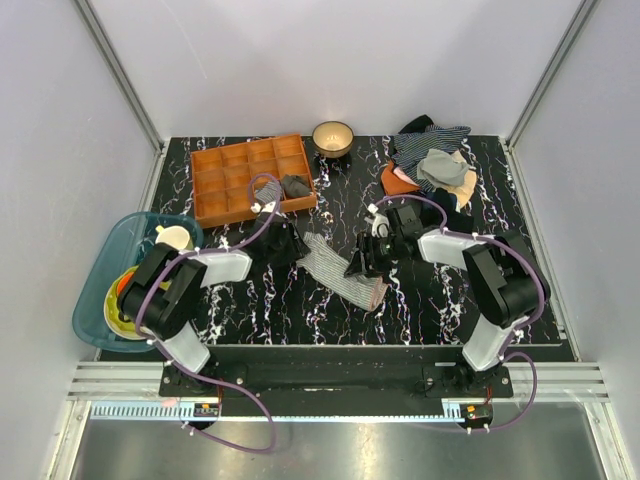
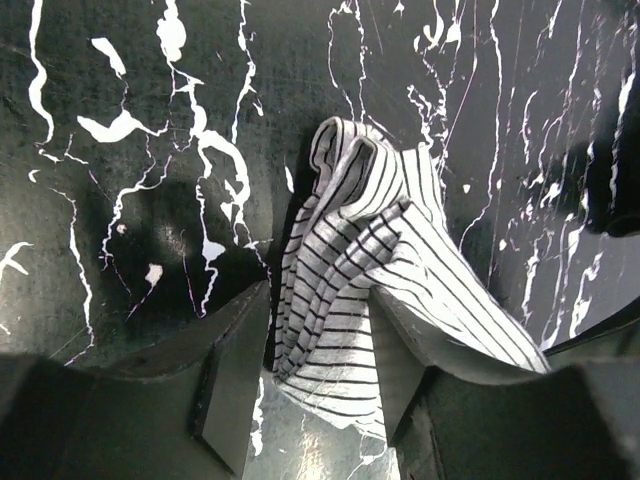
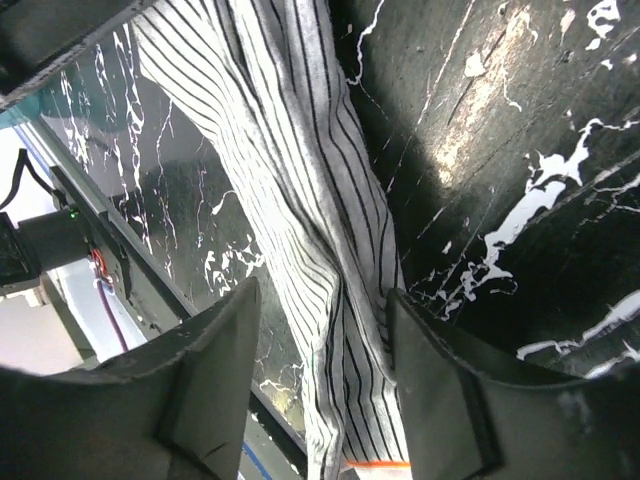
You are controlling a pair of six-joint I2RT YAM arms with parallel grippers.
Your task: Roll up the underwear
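A pair of grey-and-white striped underwear (image 1: 345, 279), folded into a long strip, lies slanted across the dark marbled table between both arms. My left gripper is shut on the strip's upper left end, whose bunched folds (image 2: 335, 240) fill the space between its fingers. At the lower right part, my right gripper stands part open astride the cloth. There a raised fold (image 3: 345, 310) runs close to the right finger (image 3: 420, 350), while a gap shows beside the left one. An orange-edged hem (image 3: 378, 463) shows near the bottom of the right wrist view.
An orange divided box (image 1: 225, 170) at the back left has two rolled grey pieces in its near right cells. A gold bowl (image 1: 332, 138) stands beside it. A clothes pile (image 1: 440, 165) is at back right, a teal bin (image 1: 90, 290) at left.
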